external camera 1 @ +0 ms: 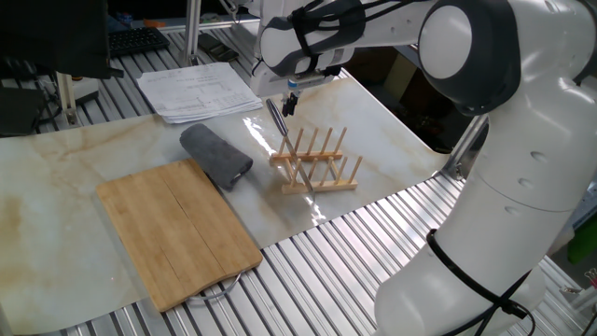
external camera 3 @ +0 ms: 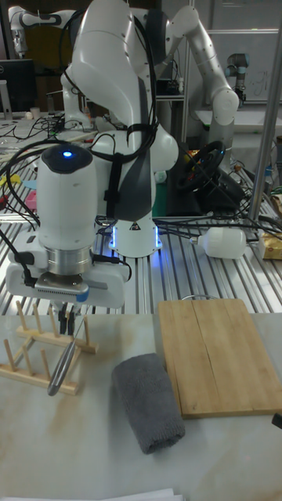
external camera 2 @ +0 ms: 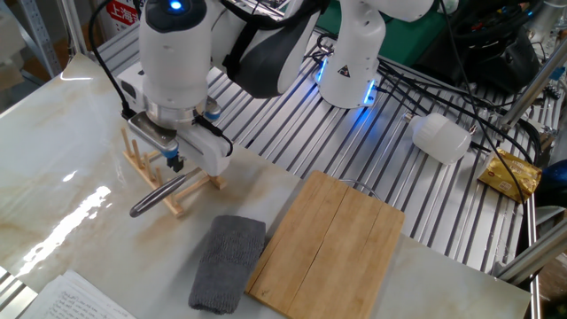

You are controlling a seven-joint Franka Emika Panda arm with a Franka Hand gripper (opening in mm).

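Note:
A knife-like utensil with a metallic handle [external camera 1: 277, 116] leans across the wooden rack [external camera 1: 319, 188], its handle end sticking out over the table. My gripper [external camera 1: 290, 103] hangs above the rack, near that handle in exterior view 1. In exterior view 3 the dark fingers [external camera 3: 63, 321] point down over the rack, with the handle [external camera 3: 60, 369] nearer the camera. Nothing shows held in the gripper, and the handle seems to rest on the rack by itself. The fingers are small and close together here, so their opening is unclear.
A rolled grey towel [external camera 2: 228, 264] lies beside a wooden cutting board [external camera 2: 329, 246]. Papers [external camera 1: 199, 92] are stacked at the table's far side. Bare tabletop [external camera 1: 56, 215] stretches left of the board. A white rounded object [external camera 2: 440, 138] sits on the slatted metal surface.

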